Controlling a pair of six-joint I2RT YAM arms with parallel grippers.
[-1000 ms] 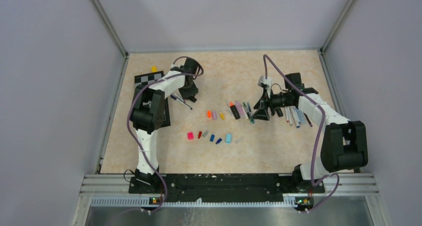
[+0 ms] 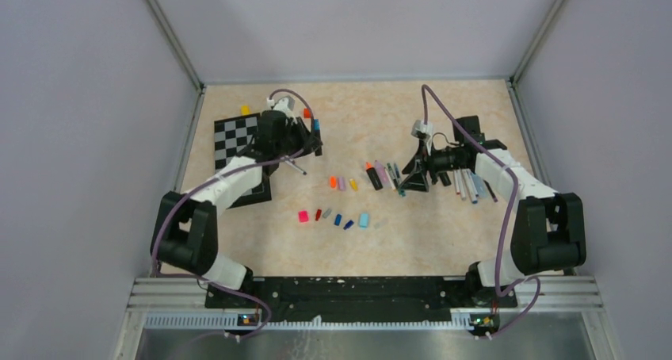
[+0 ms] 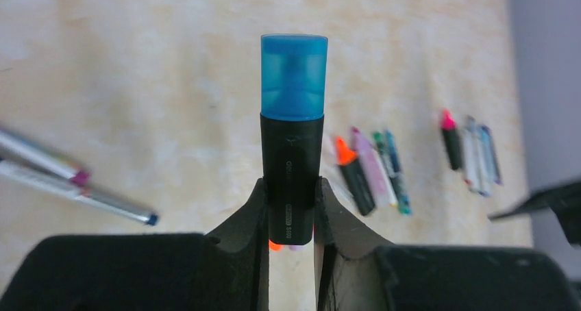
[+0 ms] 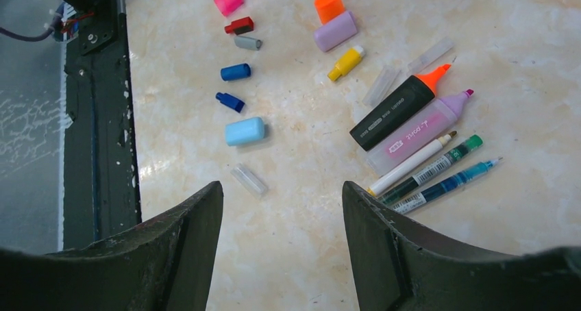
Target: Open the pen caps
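My left gripper is shut on a black marker (image 3: 291, 153) with its blue cap (image 3: 293, 75) on, held level above the table on the upper left. My right gripper stands open and empty over the middle right. Uncapped pens lie beyond it in a row: black-orange highlighter (image 4: 390, 112), lilac highlighter (image 4: 411, 140), white pen (image 4: 404, 167), green pen (image 4: 431, 170) and blue pen (image 4: 452, 182). Loose caps lie in the middle, among them orange (image 4: 329, 9), lilac (image 4: 334, 33), yellow (image 4: 346, 64) and light-blue (image 4: 244, 131).
A checkered black board (image 2: 234, 132) lies at the left, with loose pens (image 3: 113, 203) nearby. More pens (image 2: 467, 184) lie at the right under the right arm. The front middle of the table (image 2: 412, 249) is clear.
My left gripper has lifted the black marker off the table, the arm's elbow swinging toward the front and left. The right arm looks unmoved.
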